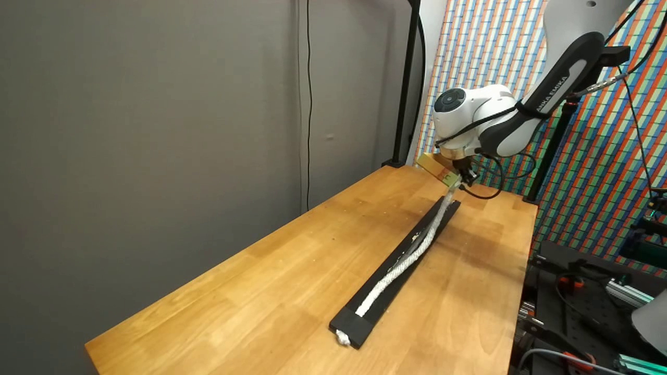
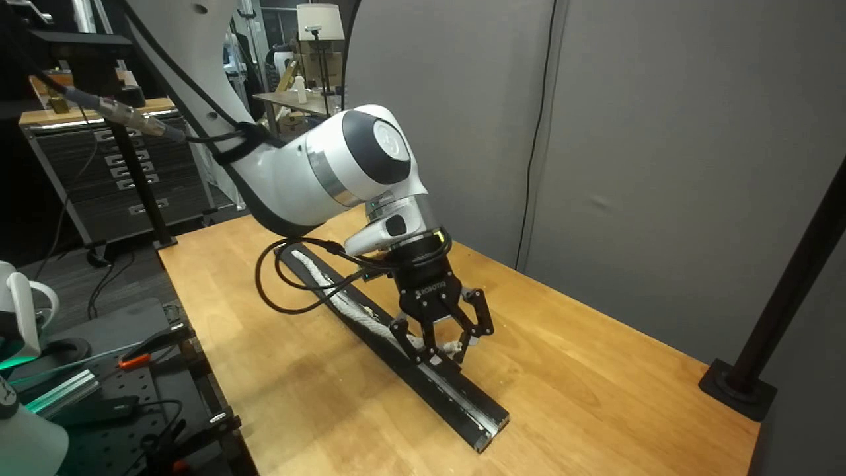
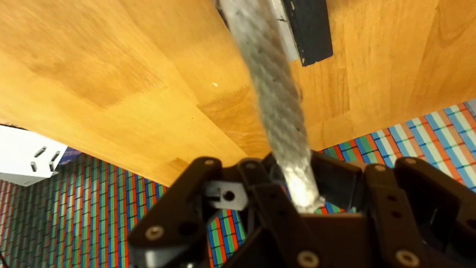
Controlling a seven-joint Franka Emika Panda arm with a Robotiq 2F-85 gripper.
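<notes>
A long black channel [image 1: 398, 249] with a pale groove lies on the wooden table. The white braided rope [image 1: 400, 269] is pinned under a black cap [image 1: 351, 325] at the channel's near end in exterior view 1, its frayed tip poking out. From there the rope stretches over the channel, rising toward my gripper [image 1: 464, 178]. In exterior view 2 the gripper [image 2: 445, 356] hangs above the channel. The wrist view shows the rope [image 3: 276, 89] running down between my fingers, its tip in the fingers, which are shut on it; the exact contact is partly hidden.
Bare table [image 1: 262, 275] lies left of the channel. A black post [image 2: 749, 349] stands at a table corner in exterior view 2, and a black tool bench [image 2: 111, 381] adjoins the edge. A loose cable loop [image 2: 293, 277] hangs from the wrist.
</notes>
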